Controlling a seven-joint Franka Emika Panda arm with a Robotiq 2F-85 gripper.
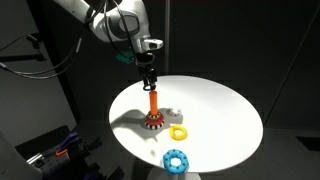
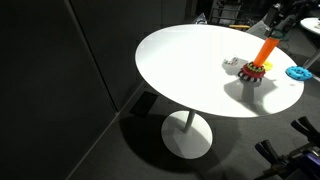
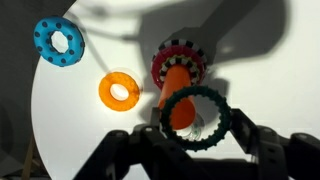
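My gripper is shut on a dark green ring (image 3: 187, 145), which shows face-on in the wrist view. An orange post (image 1: 154, 102) stands upright on the table with a red-and-black spotted ring (image 1: 155, 120) around its foot. In exterior view 1 the gripper and its ring are right at the post's top. From the wrist, the post's orange tip (image 3: 182, 110) shows through the left part of the ring's hole. Whether the ring is around the tip or just above it, I cannot tell.
An orange-yellow ring (image 1: 178, 132) and a blue dotted ring (image 1: 176, 161) lie flat on the white round table (image 1: 220, 118). A small pale object (image 2: 231, 61) sits near the post. The table's right side in exterior view 1 is clear.
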